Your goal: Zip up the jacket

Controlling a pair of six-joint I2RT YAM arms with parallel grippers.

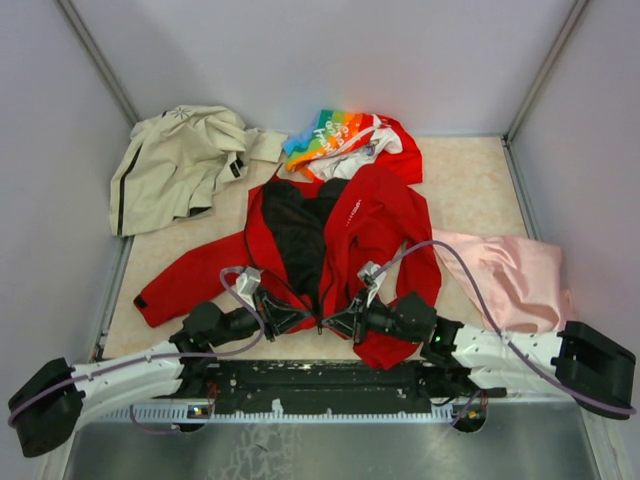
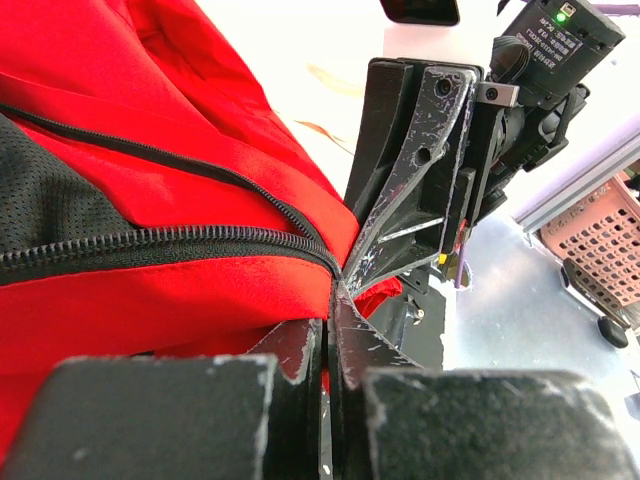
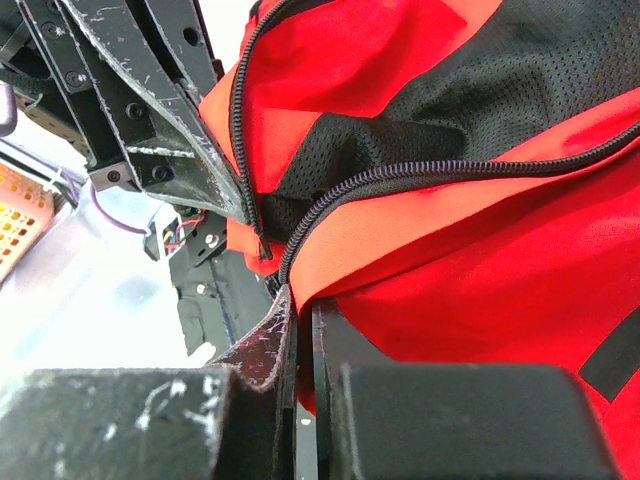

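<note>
The red jacket [image 1: 375, 215] lies open on the table, black mesh lining [image 1: 292, 235] showing between its two zipper sides. Both grippers are close together at its bottom hem. In the left wrist view, the toothed zipper edge [image 2: 180, 236] runs down into my left gripper, which is shut on its lower end. Red fabric beside the other zipper edge [image 3: 420, 172] passes between the fingers of my right gripper, shut on that edge's bottom corner. The zipper's end fittings are mostly hidden by the fingers, so whether they are joined does not show.
A beige garment [image 1: 180, 170] lies at the back left, a rainbow-and-red garment [image 1: 345, 145] behind the jacket, and pink cloth [image 1: 505, 280] at the right. The jacket's left sleeve [image 1: 190, 280] stretches out sideways. Bare table [image 1: 465, 185] shows at the back right.
</note>
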